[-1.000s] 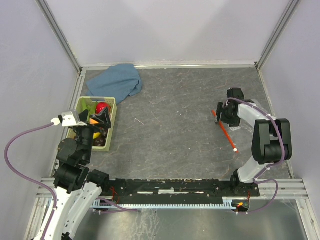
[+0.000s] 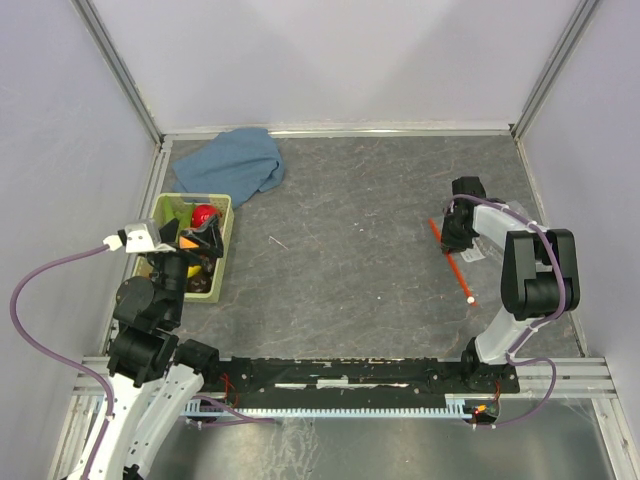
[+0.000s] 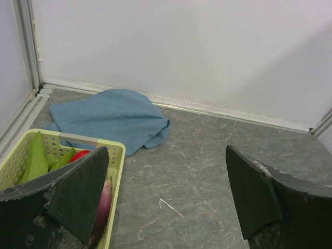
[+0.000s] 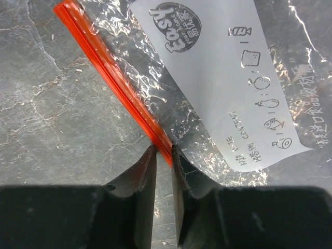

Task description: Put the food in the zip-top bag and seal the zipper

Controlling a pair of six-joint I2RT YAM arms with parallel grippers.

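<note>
The clear zip top bag (image 4: 295, 67) lies flat at the right, its orange zip strip (image 2: 460, 275) running slantwise along the near side. My right gripper is over that strip, its fingers drawn close together. Between the fingertips the orange strip (image 4: 119, 83) shows, with a narrow gap; whether they grip it cannot be told. At the left, the food sits in a pale yellow basket (image 3: 120, 168): a red item (image 2: 204, 214), green pieces (image 3: 34, 160) and a purple item (image 3: 104, 205). Above the basket my left gripper stands wide open and empty.
A blue cloth (image 2: 232, 165) lies behind the basket by the back wall. A white slider (image 2: 471, 300) sits at the strip's near end. The grey table (image 2: 340, 250) is clear in the middle apart from a thin pale scrap (image 3: 171, 208).
The right gripper's fingers, spread across the orange strip before, have come together on it. The strip's far part has shifted slightly. The left arm has stayed still.
</note>
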